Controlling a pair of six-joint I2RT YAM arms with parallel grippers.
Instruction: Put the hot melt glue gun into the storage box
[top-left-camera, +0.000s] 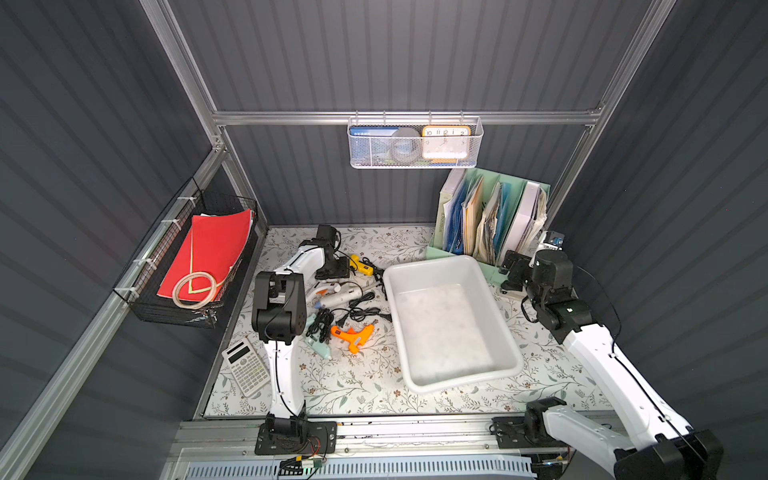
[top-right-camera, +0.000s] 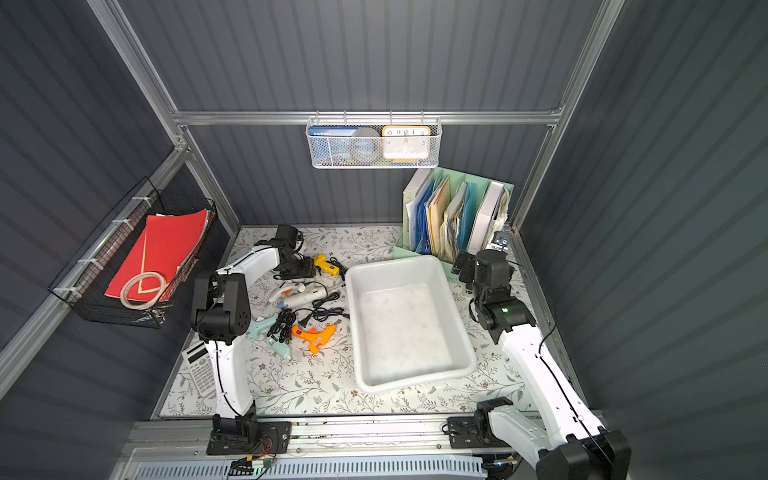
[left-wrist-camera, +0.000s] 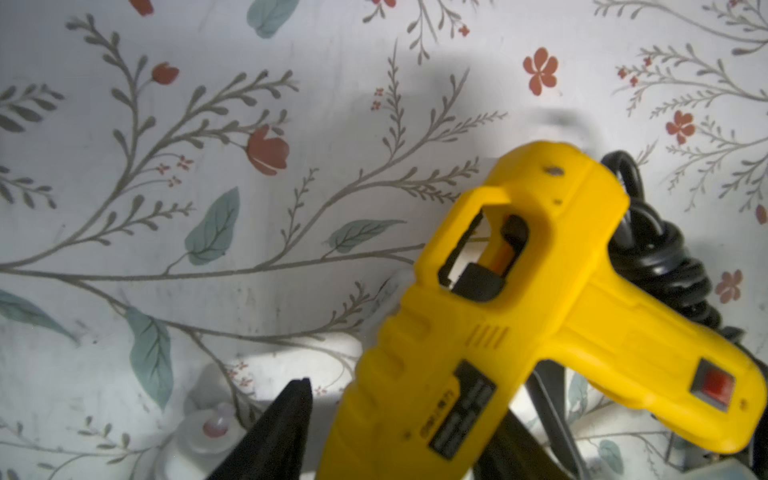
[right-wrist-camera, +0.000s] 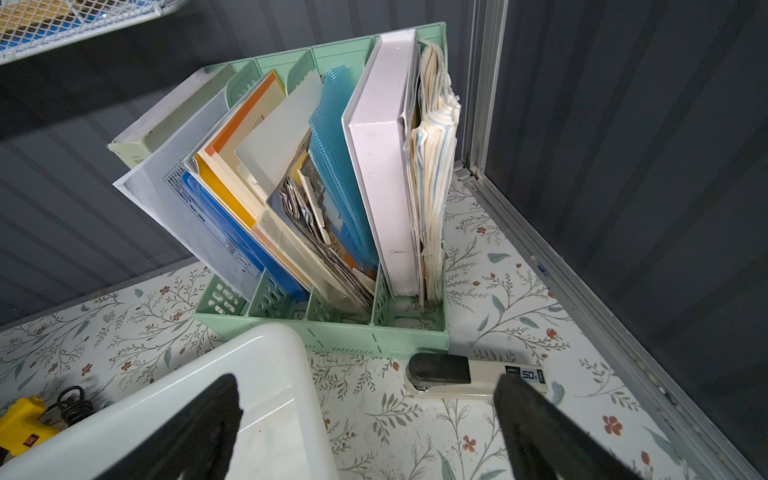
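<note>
A yellow glue gun (top-left-camera: 362, 265) with a coiled black cord lies at the back left of the table. My left gripper (top-left-camera: 342, 269) is low over its left end. In the left wrist view, the yellow glue gun's body (left-wrist-camera: 512, 320) reaches down between my fingers; the fingers are part open, with a gap showing on the left side. The other finger is partly hidden by the gun. The white storage box (top-left-camera: 452, 320) stands empty in the middle. My right gripper is open above the table at the right, nothing between its fingers.
A white glue gun (top-left-camera: 342, 297), an orange one (top-left-camera: 352, 337) and a teal one (top-left-camera: 320, 349) lie in front with tangled cords. A calculator (top-left-camera: 246, 368) sits front left. The file rack (right-wrist-camera: 336, 336) and a stapler (right-wrist-camera: 476, 374) stand right of the box.
</note>
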